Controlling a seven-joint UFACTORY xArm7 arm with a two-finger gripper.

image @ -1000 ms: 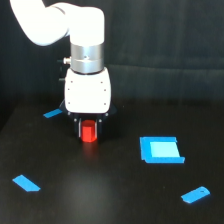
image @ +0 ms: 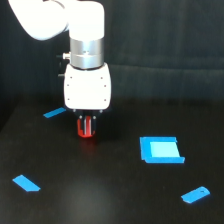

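Observation:
A small red block (image: 85, 126) appears in the left half of the camera view, directly below the white hand. My gripper (image: 86, 127) points downward there, and its dark fingers overlap the red block, covering part of it. Whether the fingers press on the block or merely stand around it cannot be made out. Nor is it clear if the block touches the dark table.
On the right lies a pale square (image: 164, 149) edged with blue tape (image: 146, 150). Blue tape strips mark the table at the front left (image: 26, 184), front right (image: 195, 195) and back left (image: 54, 113). Bare dark table fills the front middle.
The hand has shifted slightly up in the view, and its fingers are closer together. The red block appears slightly higher and further left, with less of it showing.

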